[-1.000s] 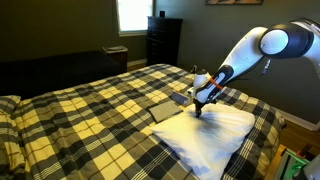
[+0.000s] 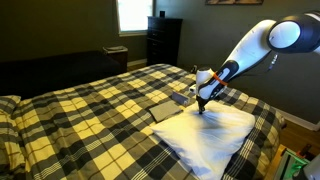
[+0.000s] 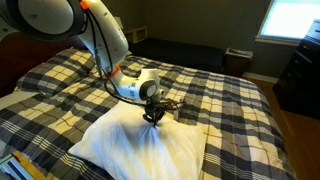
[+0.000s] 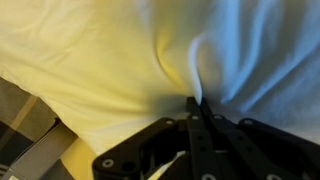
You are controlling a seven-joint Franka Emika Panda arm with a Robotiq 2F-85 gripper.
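A white cloth [image 2: 205, 135] lies spread and rumpled over the near right part of the bed in exterior view 1. My gripper [image 3: 155, 121] points down at the cloth's upper part, its tips at the fabric. In the wrist view the fingers [image 4: 215, 125] are together, and a narrow ridge of the white cloth [image 4: 195, 60] runs into the tips of the gripper. The cloth appears pinched there; how much fabric is between the fingers is hidden.
A plaid blanket [image 2: 90, 125] covers the bed around the cloth. A grey flat item [image 2: 167, 109] lies just beyond the cloth, with a small grey item [image 2: 181, 98] behind it. Open plaid surface stretches left. A dark dresser [image 2: 163, 40] stands at the back.
The arm near the gripper has shifted slightly to the right in exterior view 1. The cloth and the things around it look the same.
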